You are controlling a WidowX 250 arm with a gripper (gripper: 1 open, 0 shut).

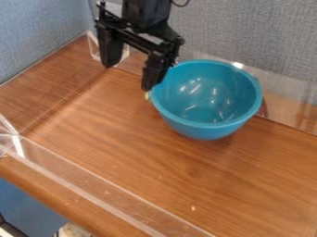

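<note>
My black gripper [130, 56] hangs at the upper middle, pointing down, its two fingers spread apart to the left and right, with nothing seen between them. A turquoise bowl [209, 116] stands upright just right of and below the right finger. A small pale yellowish item shows at the bowl's left edge, too small to identify.
The wooden table [136, 167] is clear in front and to the left. Transparent edging runs along its front-left and back, with padded grey-blue walls [37, 37] behind and at the left.
</note>
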